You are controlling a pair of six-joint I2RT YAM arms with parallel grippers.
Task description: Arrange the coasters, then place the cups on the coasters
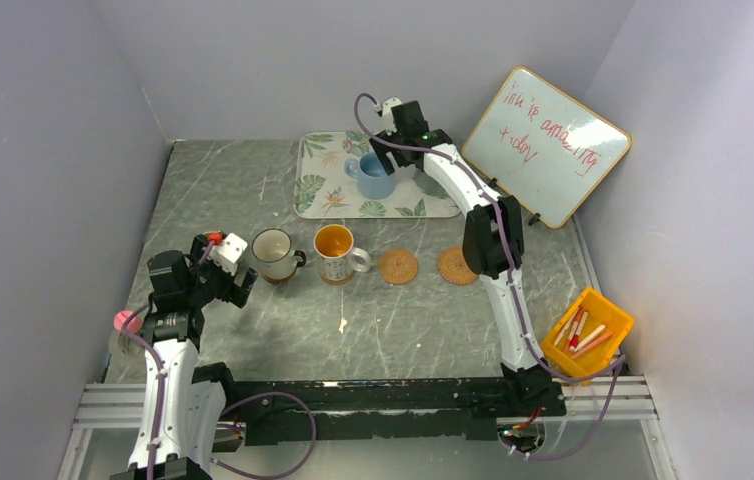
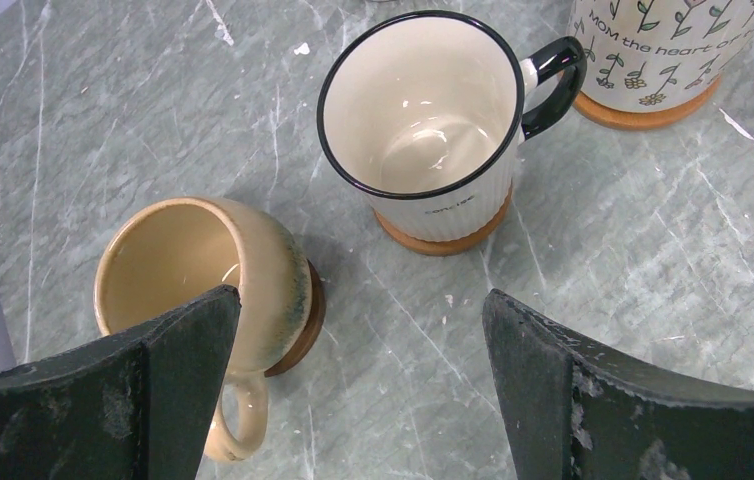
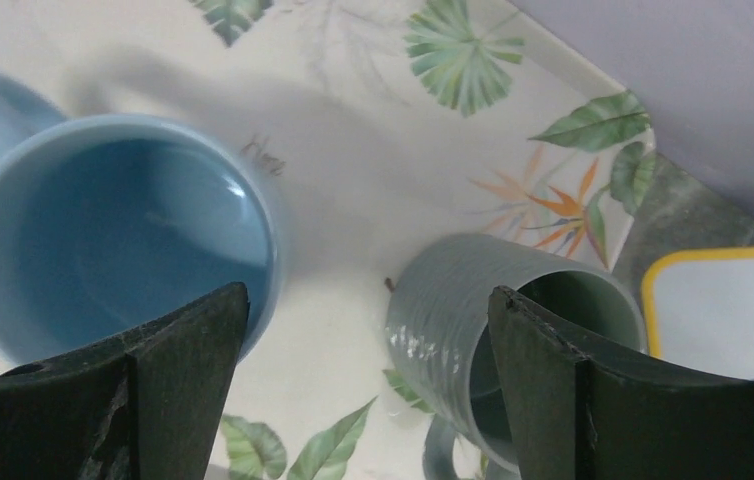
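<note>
A blue cup (image 1: 375, 178) with its handle to the left stands on the leaf-patterned tray (image 1: 318, 212). To its right a grey-green cup (image 3: 443, 305) stands upright, mostly behind my right arm from above. My right gripper is open over the tray with empty fingers: one finger overlaps the blue cup's rim in view, the other the grey-green cup; contact cannot be told. Two empty woven coasters, one on the left (image 1: 398, 265) and one on the right (image 1: 456, 265), lie in front of the tray. My left gripper stands open, holding nothing.
A cream cup (image 2: 418, 110) and an orange-lined cup (image 1: 335, 250) stand on coasters at the left. Under the left gripper a tan cup (image 2: 273, 270) is on a dark coaster. A whiteboard (image 1: 543, 140) leans close to the right arm. The front middle of the table is clear.
</note>
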